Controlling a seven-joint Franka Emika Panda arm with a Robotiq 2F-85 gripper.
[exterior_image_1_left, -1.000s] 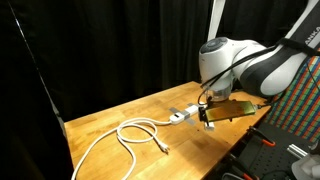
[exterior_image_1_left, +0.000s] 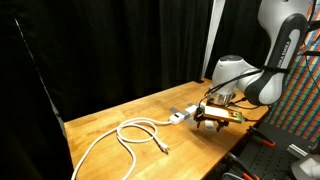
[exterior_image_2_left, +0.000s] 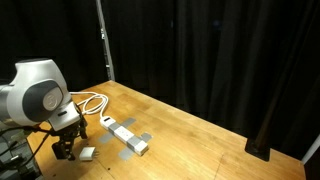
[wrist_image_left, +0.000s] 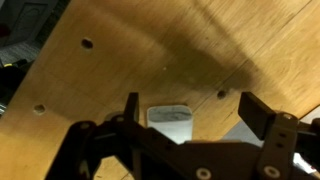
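Observation:
My gripper is open, its two dark fingers well apart, low over the wooden table. In the wrist view a small white block (wrist_image_left: 170, 122) shows near the lower edge, partly covered by the gripper's body. The second exterior view has that white block (exterior_image_2_left: 87, 153) lying on the table just beside the gripper (exterior_image_2_left: 68, 147). In the first exterior view the gripper (exterior_image_1_left: 211, 122) is near the table's right side. Whether the fingers touch the table cannot be told.
A white power strip (exterior_image_2_left: 123, 135) lies near the arm, with its white cable (exterior_image_1_left: 124, 134) looped over the table and its plug (exterior_image_1_left: 162, 146) loose. Grey patches mark the wood beside the strip. Much of the table (exterior_image_2_left: 200, 145) is bare. A black curtain hangs behind.
The arm has come down towards the table over the last second, and its gripper now sits lower. The power strip and cable have stayed in place.

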